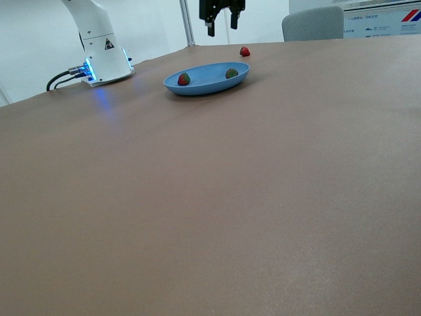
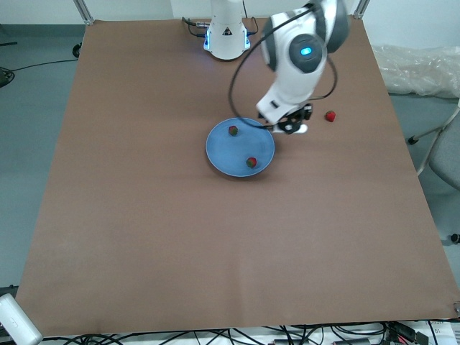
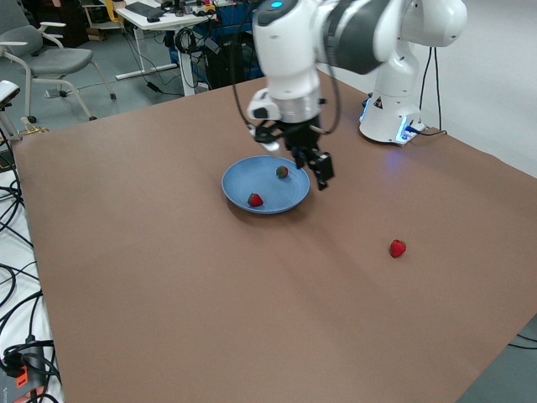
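Observation:
A round blue plate holds two strawberries, one toward the back in the left view, the other toward the front. A third strawberry lies alone on the brown table beyond the plate. My gripper hangs above the far rim of the plate, between it and the lone strawberry. In the top view its two black fingers stand apart with nothing between them; its upper part is cropped there.
The table is otherwise bare, with much free room. The robot's base stands at the back edge with cables. Cables and devices line the near edge, and a grey chair stands beside the table.

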